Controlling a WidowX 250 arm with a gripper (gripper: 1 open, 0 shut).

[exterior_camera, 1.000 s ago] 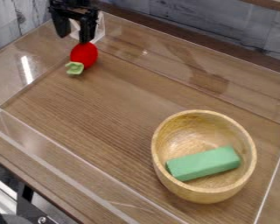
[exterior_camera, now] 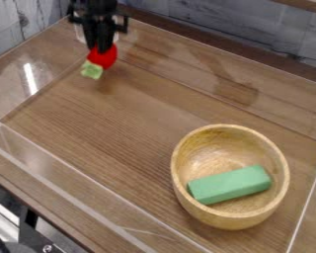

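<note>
My gripper (exterior_camera: 100, 45) reaches in from the top of the camera view, shut on a red object (exterior_camera: 103, 56) with a green part (exterior_camera: 92, 71) at its lower end, near the back left of the wooden surface. The gripper largely covers the object's upper part.
A round wooden bowl (exterior_camera: 211, 148) holding a green block (exterior_camera: 229, 185) stands at the lower right. The middle and lower left of the wooden surface (exterior_camera: 108, 148) are clear. A wall runs along the far left.
My gripper has come over the red object and closed on it. The object now sits slightly higher in the view than before.
</note>
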